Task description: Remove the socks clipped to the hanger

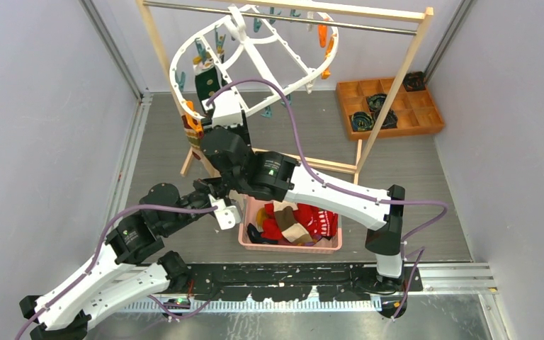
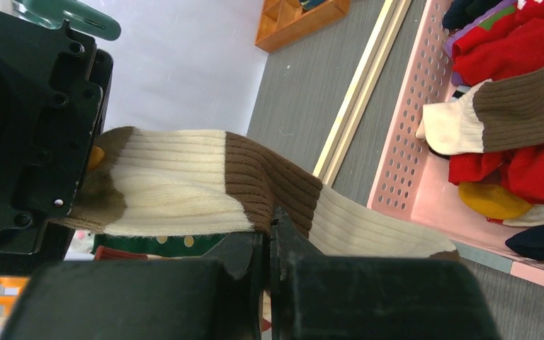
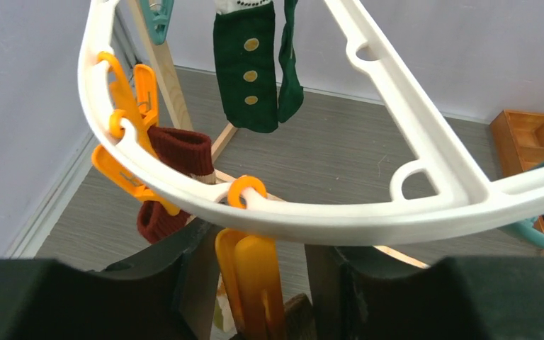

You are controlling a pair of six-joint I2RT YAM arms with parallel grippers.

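In the left wrist view a brown and cream striped sock [image 2: 170,163] passes between the fingers of my left gripper, which is shut on it. In the right wrist view my right gripper stands part open around an orange clip [image 3: 251,276] on the white hanger [image 3: 340,219], with dark sock fabric just below it. More orange clips [image 3: 129,180] hold a maroon-cuffed sock [image 3: 184,149]. A green sock [image 3: 244,71] with dots hangs farther back.
A pink basket [image 1: 243,234] of socks stands below the wooden rack [image 1: 397,85]. An orange compartment tray [image 1: 425,120] with dark items sits at the back right.
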